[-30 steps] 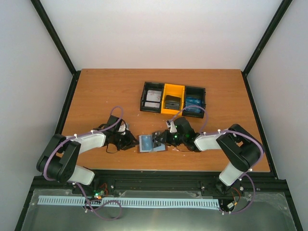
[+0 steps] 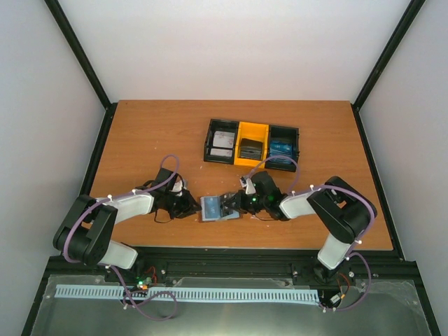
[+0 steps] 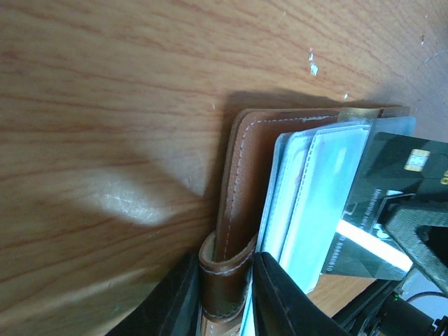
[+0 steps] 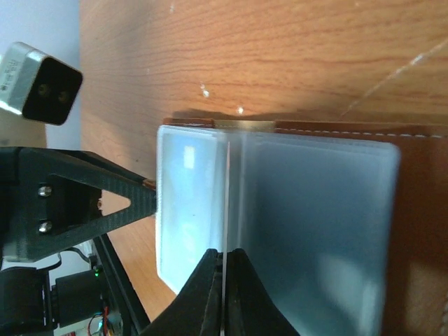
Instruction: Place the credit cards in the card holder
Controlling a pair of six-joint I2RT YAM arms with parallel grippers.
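Note:
The card holder [image 2: 211, 208], brown leather with clear bluish sleeves [image 3: 308, 196], lies spread on the table between both grippers. My left gripper is shut on its brown strap at the left end. A dark credit card [image 3: 392, 189] with a chip and a white stripe stands tilted over the sleeves, its lower edge close to them. My right gripper is shut on this card, which shows edge-on as a thin line between the fingertips. Whether the card's edge is inside a sleeve, I cannot tell.
Behind the holder stands a divided box, with a black left bin [image 2: 208, 145] containing white cards, a yellow middle bin [image 2: 257, 131] with dark cards, and a black right bin [image 2: 285, 131] with blue items. Bare wooden table [image 2: 154, 133] lies around the box.
My right arm has shifted slightly to the left with the card, and the holder has slid a touch left. My left arm looks still.

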